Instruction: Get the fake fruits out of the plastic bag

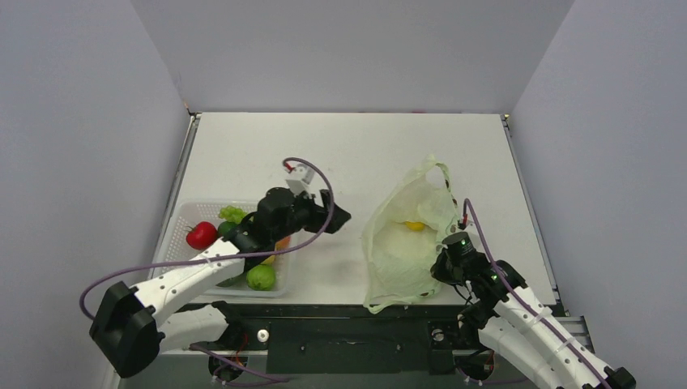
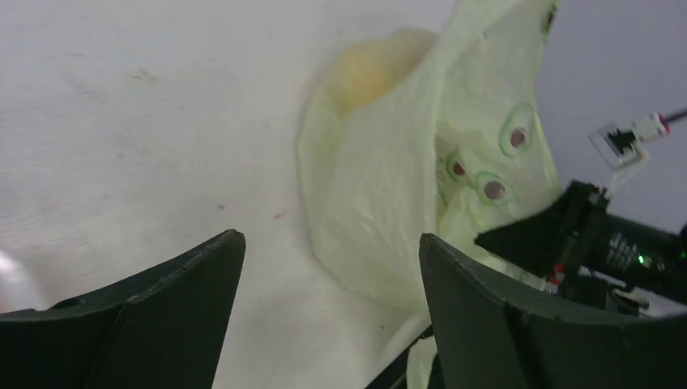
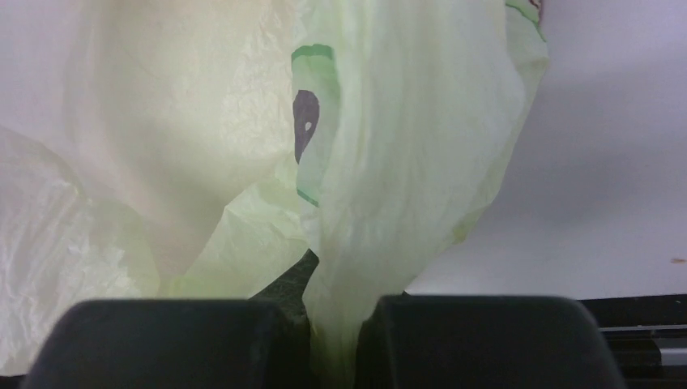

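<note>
The pale green plastic bag (image 1: 397,259) lies on the right half of the table with its mouth spread toward the front. Inside it a yellow fruit (image 1: 415,226) shows near the back. My right gripper is shut on the bag's edge, a gathered strip of plastic (image 3: 336,284) running between its fingers. Left of the bag, above bare table, my left gripper (image 1: 339,212) hangs with its fingers (image 2: 174,312) apart and nothing between them. The left wrist view shows the bag (image 2: 373,194) ahead and to the right.
A white basket (image 1: 174,243) at the left holds several fruits, among them a red one (image 1: 202,235) and a green one (image 1: 261,277); my left arm covers part of it. Bare table (image 1: 324,150) stretches across the back and between basket and bag.
</note>
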